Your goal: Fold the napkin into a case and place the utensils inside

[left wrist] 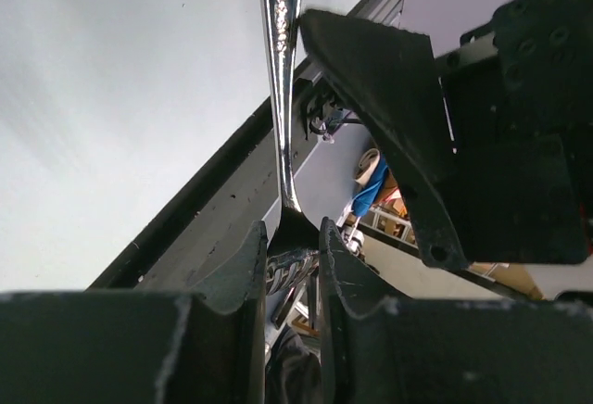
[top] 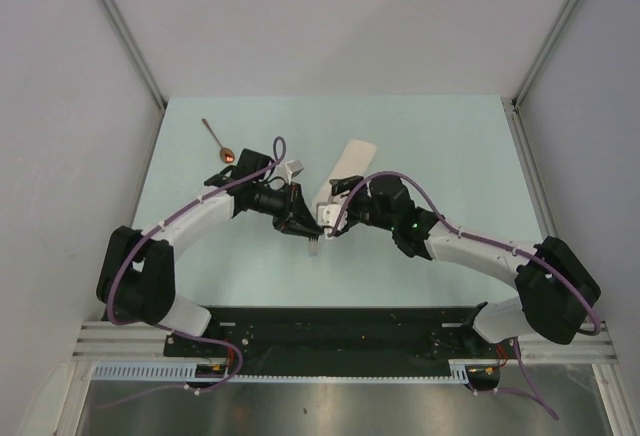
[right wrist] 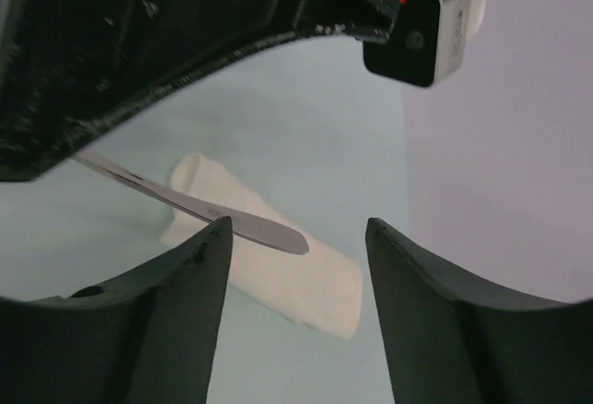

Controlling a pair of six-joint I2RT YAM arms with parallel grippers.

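My left gripper holds a shiny metal utensil (left wrist: pixel 283 98) between its fingers in the left wrist view, with a dark part of the other arm close beside it. In the top view the two grippers meet near the table's middle, over the end of the folded pale napkin (top: pixel 355 156). In the right wrist view my right gripper stands open, the flat metal handle end of the fork reaching between its fingers with the napkin (right wrist: pixel 315 293) below.
A copper-coloured spoon (top: pixel 225 153) lies at the back left of the pale table. The table's right and rear areas are otherwise clear; its front edge borders a dark rail.
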